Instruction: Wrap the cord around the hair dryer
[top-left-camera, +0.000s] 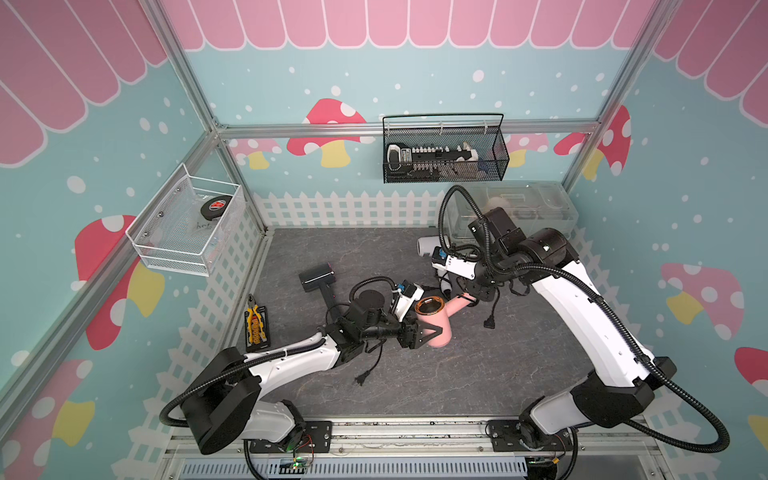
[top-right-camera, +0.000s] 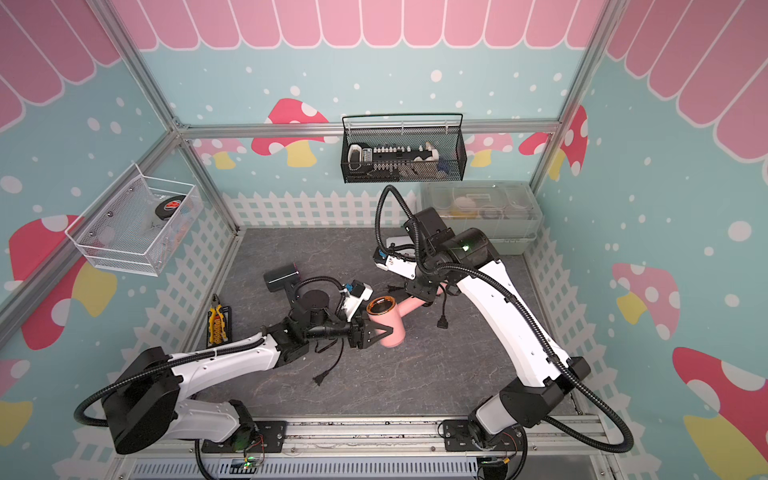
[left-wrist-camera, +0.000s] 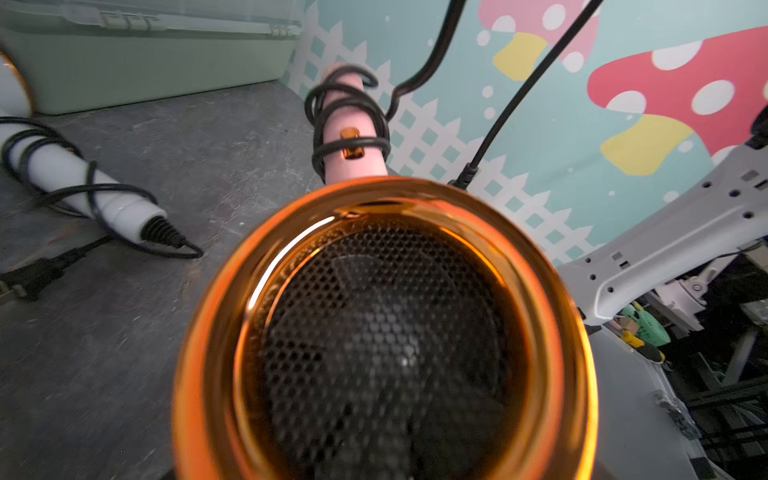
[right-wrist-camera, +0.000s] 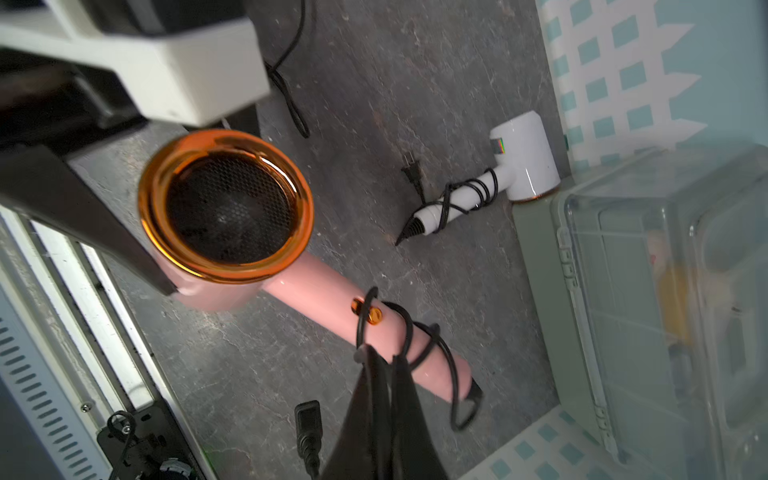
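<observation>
The pink hair dryer (top-left-camera: 436, 334) with an orange rim is in the middle. My left gripper (top-left-camera: 420, 334) is at its barrel in both top views; whether it holds it is unclear. Loops of black cord (left-wrist-camera: 352, 145) circle the pink handle (right-wrist-camera: 316, 288). My right gripper is shut at the wrapped handle; whether cord lies between its fingertips is unclear. The cord's plug (right-wrist-camera: 308, 424) hangs beside it.
A white hair dryer (right-wrist-camera: 524, 156) with wrapped cord lies behind, beside a lidded plastic box (right-wrist-camera: 544, 304). A dark hair dryer (top-left-camera: 316, 276) lies left, near yellow pliers (top-left-camera: 256, 324). Baskets hang on the back and left walls.
</observation>
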